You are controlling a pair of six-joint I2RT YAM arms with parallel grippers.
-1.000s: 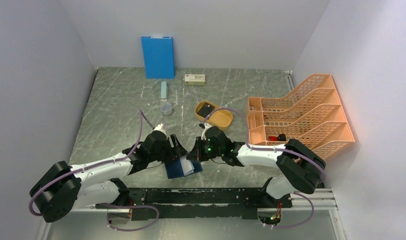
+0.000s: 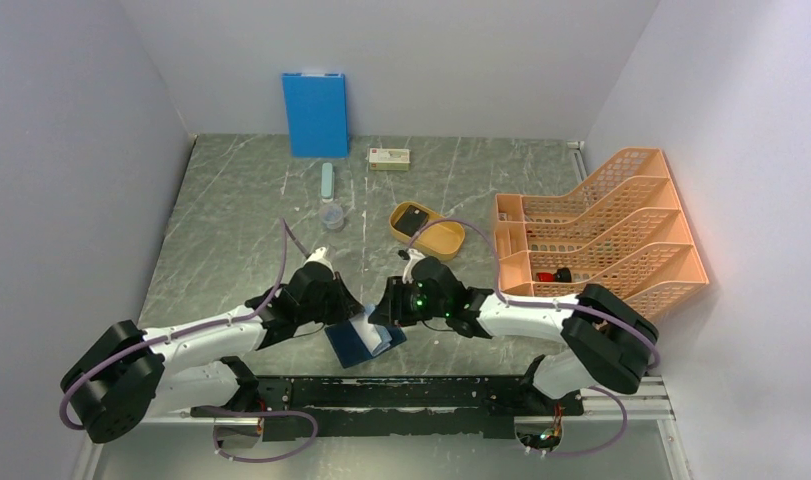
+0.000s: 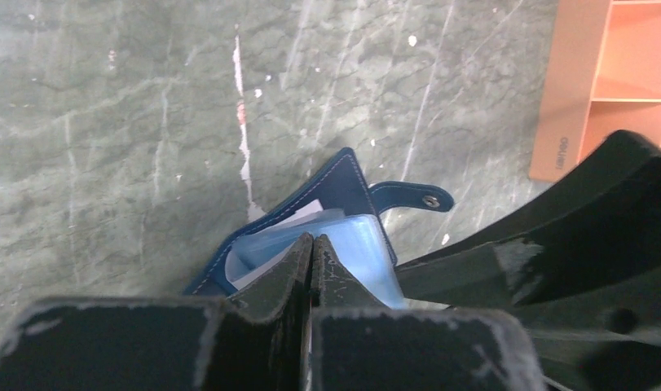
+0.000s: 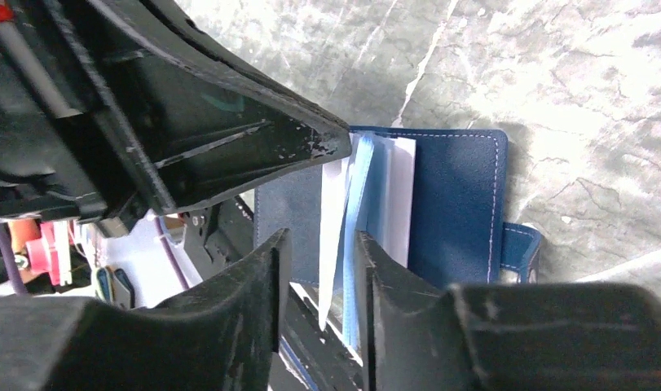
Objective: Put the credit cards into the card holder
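The dark blue card holder (image 2: 348,343) lies open at the table's front edge, a snap strap (image 3: 416,196) on one side. Its clear sleeves (image 4: 356,204) stand up from the middle. My left gripper is shut on the sleeves near their far edge; its fingertips come in from the left in the right wrist view. My right gripper is parted over the near end, and the sleeve edges show between its two fingers. In the yellow basket (image 2: 445,240) lies a black item (image 2: 412,220); whether it is cards I cannot tell.
An orange rack (image 2: 601,225) fills the right side. Farther back are a clear cup (image 2: 331,215), a light blue stick (image 2: 327,181), a small box (image 2: 389,159) and a blue panel (image 2: 316,115). The table's left part is clear.
The left gripper's fingers, spread before, have closed. My right gripper has spread its fingers and shifted slightly up and toward the front. The holder has turned a little, and its sleeves have shifted.
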